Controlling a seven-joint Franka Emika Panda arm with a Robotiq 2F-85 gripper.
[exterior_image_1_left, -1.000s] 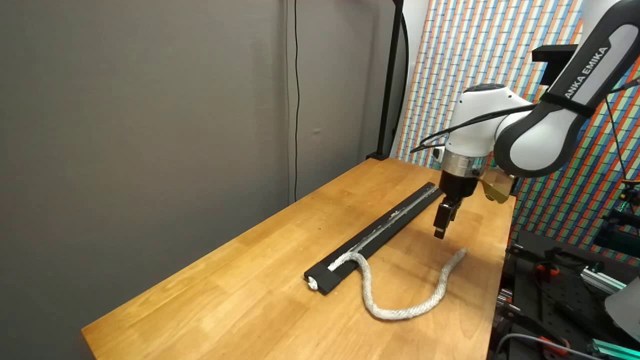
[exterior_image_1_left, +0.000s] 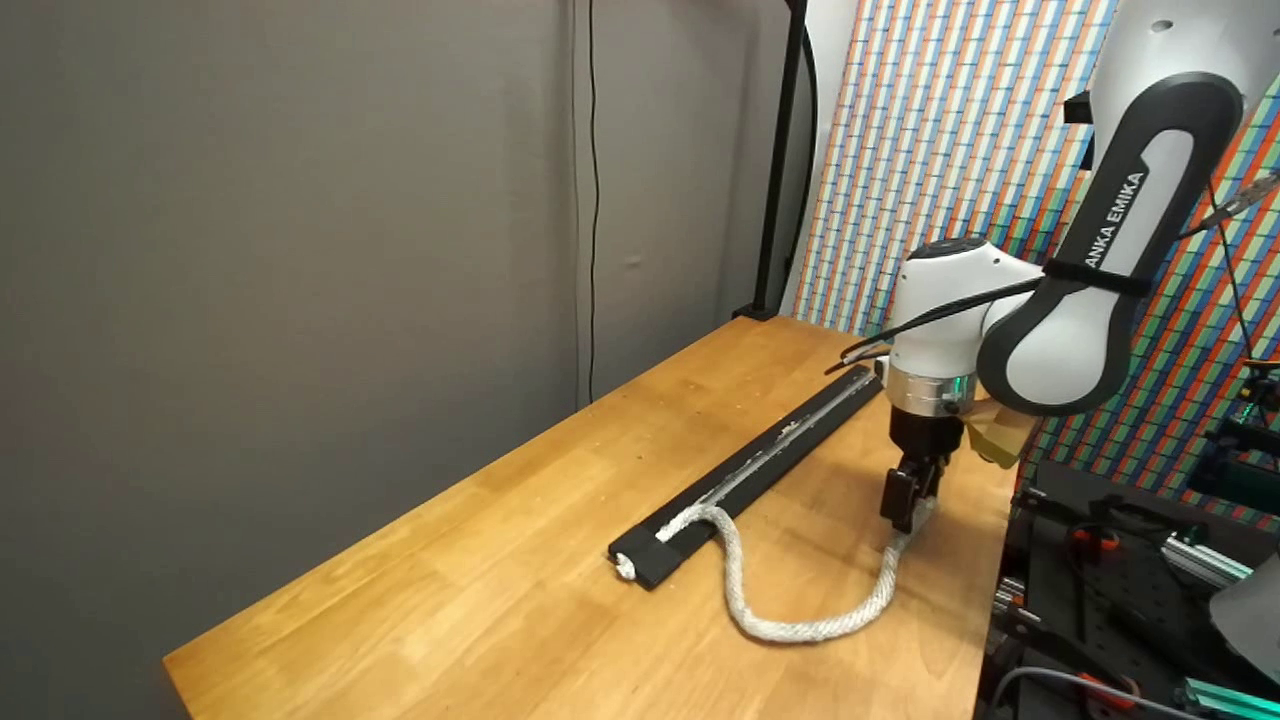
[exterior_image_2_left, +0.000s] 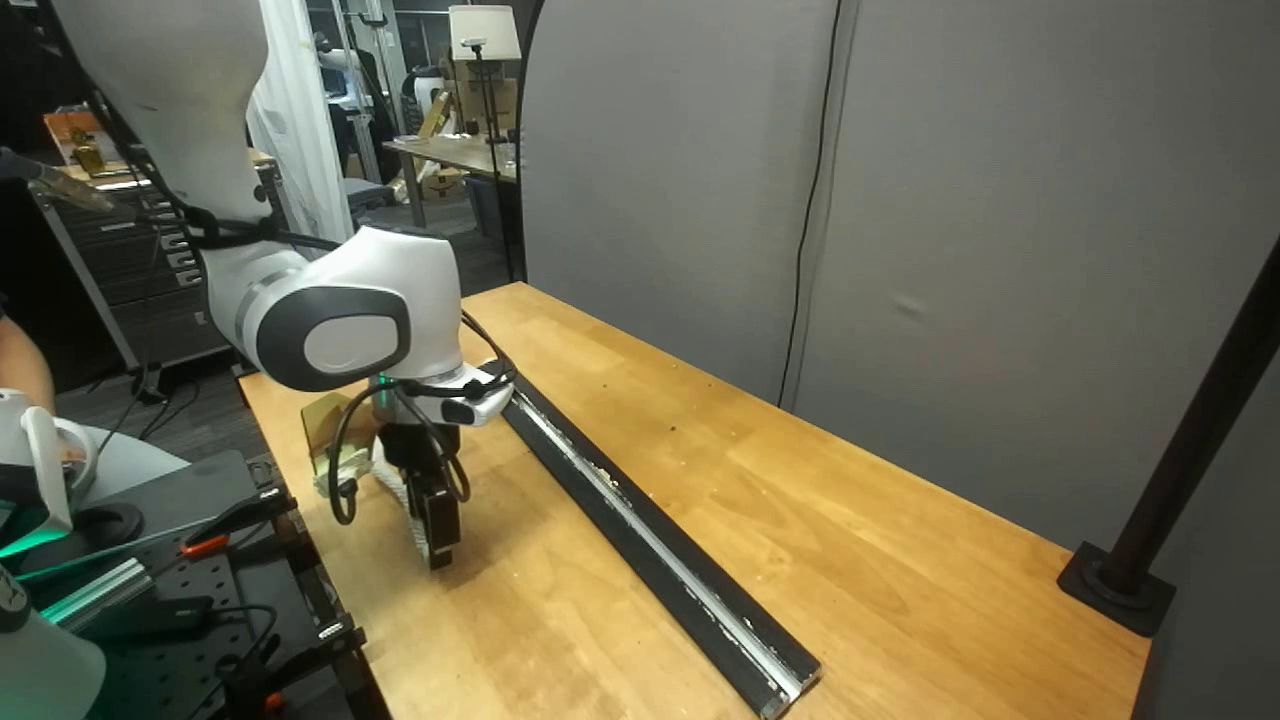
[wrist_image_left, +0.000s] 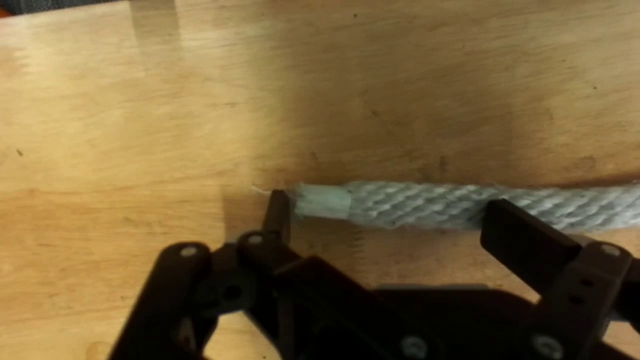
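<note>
A thick white braided rope (exterior_image_1_left: 816, 629) curves over the table, one part at the near end of a long black grooved bar (exterior_image_1_left: 768, 462). Its loose, smooth-wrapped end (wrist_image_left: 324, 201) shows in the wrist view. Low over this end stands my open gripper. The rope runs lengthwise from one finger toward the other: its tip is beside the left finger (wrist_image_left: 277, 213), and the right finger (wrist_image_left: 522, 237) overlaps it in view. Whether that finger touches the rope, I cannot tell. In exterior view 2 the gripper (exterior_image_2_left: 434, 546) hides part of the rope.
Much of the wooden table (exterior_image_1_left: 480, 588) left of the bar is bare. A black pole base (exterior_image_2_left: 1116, 588) stands at a table corner. Clamps and equipment (exterior_image_2_left: 216, 600) line the robot's side, and a grey wall (exterior_image_1_left: 300, 240) rises behind the table.
My gripper has come down from above the table to the rope's loose end. In exterior view 1 the rope looks almost unchanged in shape.
</note>
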